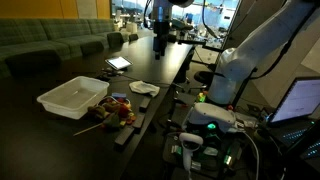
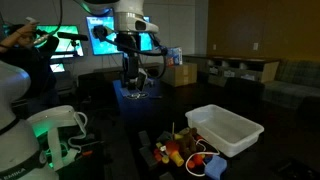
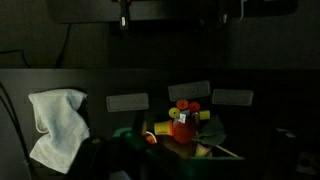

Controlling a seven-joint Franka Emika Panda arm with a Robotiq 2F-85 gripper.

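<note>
My gripper [image 1: 160, 45] [image 2: 132, 77] is open high above the dark table, apart from everything lying on it. A small pile of colourful toys [image 1: 117, 114] [image 2: 180, 153] lies on the tabletop beside an open white bin [image 1: 73, 98] [image 2: 225, 130]. From above, the wrist view shows red, yellow and orange pieces in the pile [image 3: 182, 128] with some green ones. The bin's visible inside looks empty. A crumpled white cloth [image 1: 144, 87] [image 3: 60, 128] rests apart from the pile. Near the bin in exterior view 2 is a blue piece [image 2: 215, 167].
Dark flat bars [image 1: 133, 132] [image 3: 128, 102] run along the table edge near the pile. A white tablet-like object [image 1: 118, 63] lies farther back. A laptop [image 1: 295, 100] stands at the right. Bare table lies around the bin, except on the side where the toy pile lies.
</note>
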